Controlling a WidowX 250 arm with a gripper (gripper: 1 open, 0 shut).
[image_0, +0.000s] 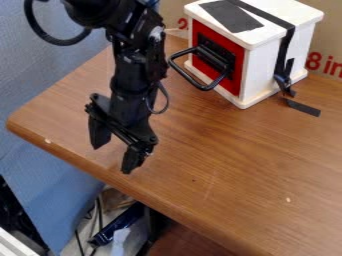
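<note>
My black gripper (112, 145) hangs low over the left part of the wooden table, fingers pointing down and spread apart, with nothing seen between them. Behind it and to the right stands a white box (281, 25) with a red front panel (227, 55), a black bar handle and black straps.
A cardboard sheet (321, 60) with red lettering stands behind the box. The table's left and front edge runs below the gripper, with cables and bags (120, 235) beyond it. The right and front of the tabletop are clear.
</note>
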